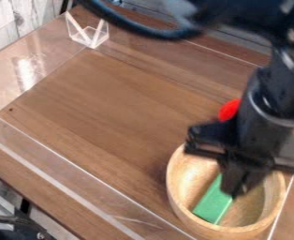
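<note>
My black gripper (pixel 237 159) hangs blurred over a round wooden bowl (pixel 187 186) at the lower right, its fingertips at the bowl's upper part. A green block (pixel 213 200) lies inside the bowl, below the fingers. The gripper looks shut, with nothing clearly between its fingers. A red object (pixel 231 110) is partly hidden behind the gripper.
The wooden table (pixel 94 112) is clear across its middle and left. A clear plastic holder (pixel 87 31) stands at the back left. Clear strips run along the table's front edge, and a black cable crosses the top.
</note>
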